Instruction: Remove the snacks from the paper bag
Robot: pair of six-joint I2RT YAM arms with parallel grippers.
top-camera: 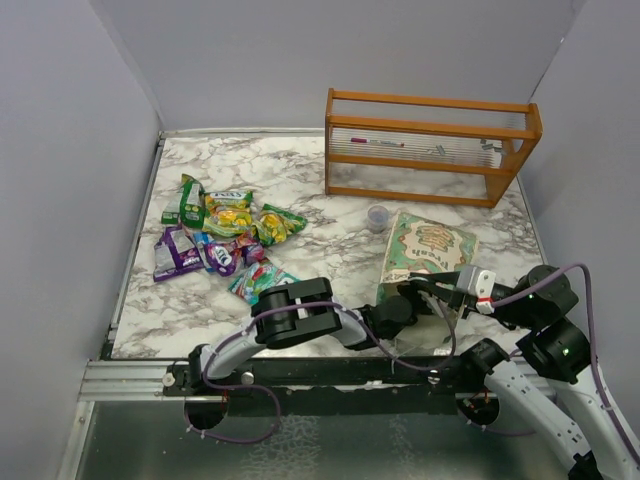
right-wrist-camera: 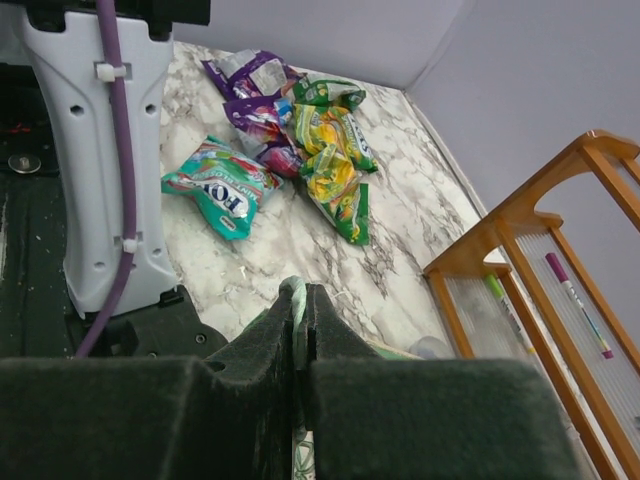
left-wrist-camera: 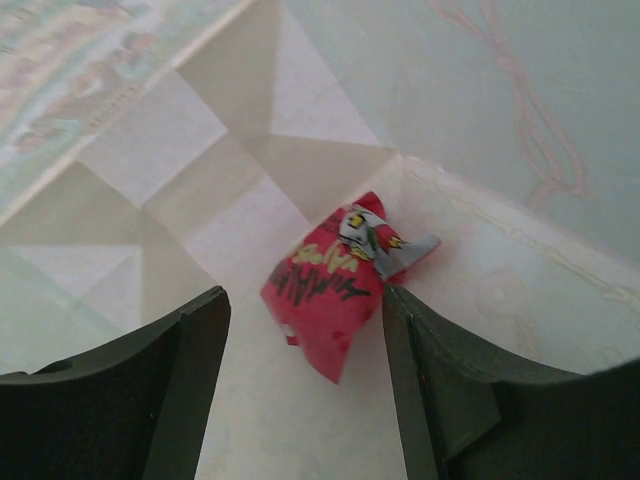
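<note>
The green printed paper bag lies on its side at the right of the table, its mouth toward the front edge. Deep inside, a red snack packet rests in a bottom corner. My left gripper reaches into the bag and stands open, its fingertips close before the packet, with nothing clearly gripped. My right gripper is shut on the bag's rim. Several snack packets lie outside on the left, among them a teal one, a purple one and a yellow one.
Behind the bag stands a wooden rack with pens. A small clear cup sits between rack and bag. The middle of the marble table is bare.
</note>
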